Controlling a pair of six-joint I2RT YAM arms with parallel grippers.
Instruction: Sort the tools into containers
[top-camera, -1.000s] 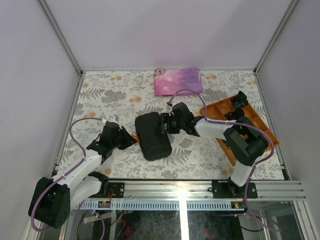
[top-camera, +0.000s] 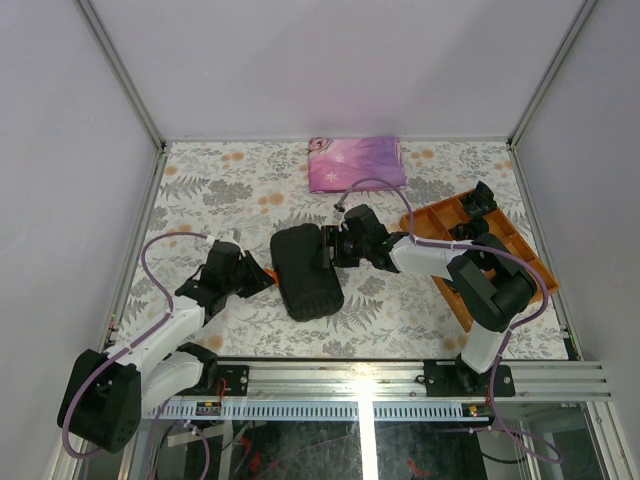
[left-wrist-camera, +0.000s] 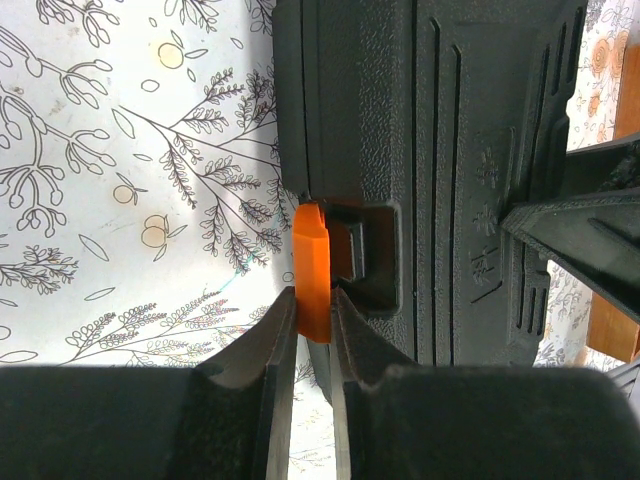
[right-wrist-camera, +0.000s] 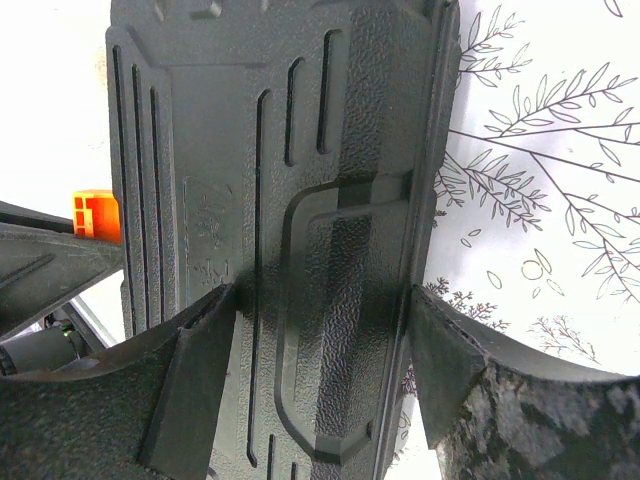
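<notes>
A closed black plastic case lies in the middle of the patterned table. On its left side sticks out an orange latch, and my left gripper is shut on it. My right gripper grips the case's opposite edge, one finger on top of the lid and the other at its outer side. The case's ribbed lid fills much of the right wrist view. What is inside the case is hidden.
At the right stands an orange compartment tray with black items in it, partly under my right arm. A folded purple cloth lies at the back. Free table shows left of the case.
Over the last second my left arm has shifted very slightly at the latch. The case and my right arm have stayed in place.
</notes>
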